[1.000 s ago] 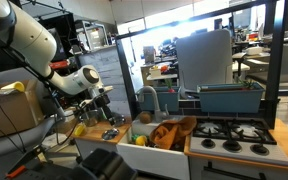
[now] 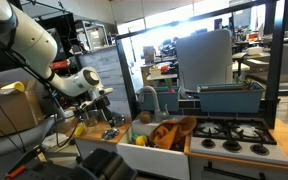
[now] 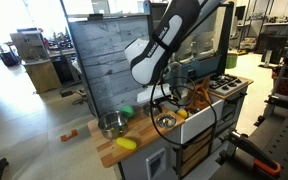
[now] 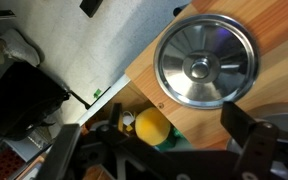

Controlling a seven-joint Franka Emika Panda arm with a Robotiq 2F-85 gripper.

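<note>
My gripper stands open in the wrist view, with nothing held between its dark fingers. A round silver lid with a centre knob lies on the wooden counter, away from the fingertips. Exterior view 2 shows the gripper above the counter, near the lid. A rounded yellow object with something green beside it appears between the fingers in the wrist view, lower down; what it is I cannot tell.
A metal pot sits on the counter, with a yellow item in front and a green one behind. The sink and stove lie to the right in exterior view 1. A brown cloth lies in the sink.
</note>
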